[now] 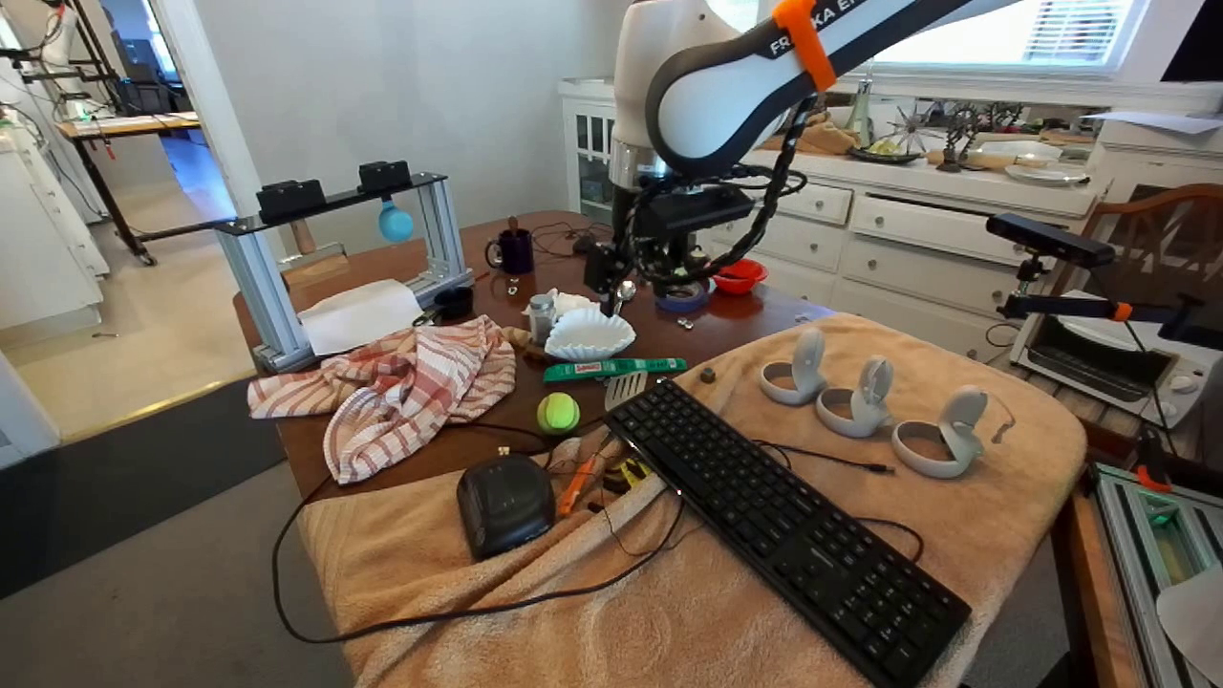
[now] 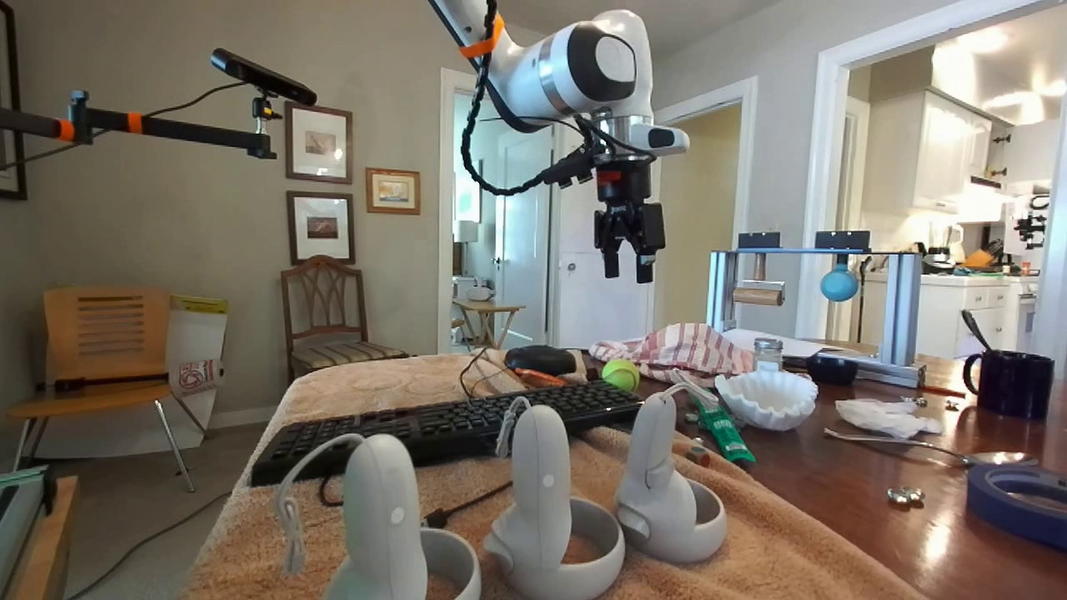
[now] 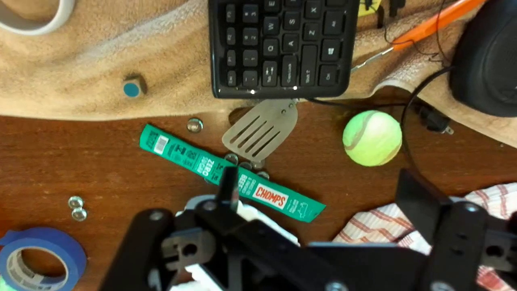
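Note:
My gripper (image 2: 628, 277) hangs in the air above the cluttered table, pointing down, with open fingers and nothing between them. In the wrist view its dark fingers (image 3: 420, 206) stand wide apart. Beneath it lies a green Chomps packet (image 3: 232, 173), partly overlapped in that view by one finger. A metal spatula head (image 3: 264, 127) rests beside the packet, its handle running under the black keyboard (image 3: 286, 48). A tennis ball (image 3: 373, 138) sits on bare wood near the towel's edge. The white fluted bowl (image 1: 590, 333) is largely hidden by the gripper in the wrist view.
A striped cloth (image 1: 430, 384), black case (image 1: 505, 505) and trailing cable crowd the near left. Three white controllers, one of them a controller (image 1: 937, 436), stand on the tan towel. A metal frame (image 1: 332, 197) rises behind; blue tape (image 3: 43, 259) and a mug (image 2: 1013, 384) lie farther off.

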